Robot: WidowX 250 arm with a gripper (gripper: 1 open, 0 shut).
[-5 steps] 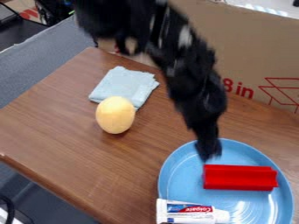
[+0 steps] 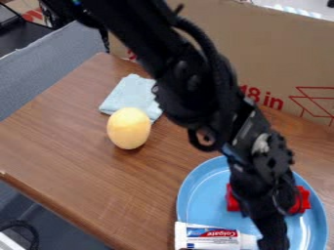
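The black arm reaches down from the top to a blue plate (image 2: 201,196) at the lower right. Its gripper (image 2: 271,219) is over the plate, in front of a red block (image 2: 299,200), hiding most of it; I cannot tell whether the fingers hold anything. A Colgate toothpaste tube (image 2: 209,236) lies at the plate's lower left edge.
A yellow egg-shaped object (image 2: 128,128) and a folded light blue cloth (image 2: 127,93) sit on the wooden table (image 2: 72,156). A cardboard box (image 2: 280,59) stands behind. The table's left part is clear.
The arm has moved down and toward the right front, its gripper now over the red block and covering much of it.
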